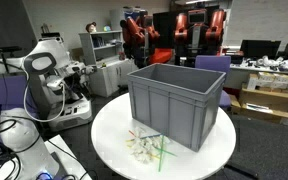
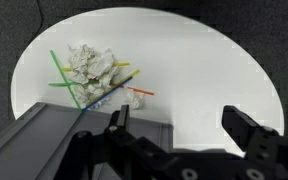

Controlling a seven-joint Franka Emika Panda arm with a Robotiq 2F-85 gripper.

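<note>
My gripper stands open in the wrist view, its two black fingers (image 2: 118, 122) wide apart with white tabletop and part of the grey bin showing between them. Crumpled white paper (image 2: 88, 66) lies in a loose heap on the round white table (image 2: 199, 60). Coloured straws lie among it: two green straws (image 2: 59, 67), a blue straw (image 2: 112, 90), an orange straw (image 2: 139, 91) and a few yellow ones. Beside the heap rises a large grey bin (image 1: 166, 113). Its interior is partly visible in the exterior view. In the wrist view its grey top (image 2: 44, 140) fills the lower left.
White arm parts (image 1: 46, 59) occupy the exterior view's left side. A purple chair (image 1: 213, 63), cardboard boxes (image 1: 266, 99) and a desk stand behind the table. Bare tabletop lies left of the bin in the exterior view.
</note>
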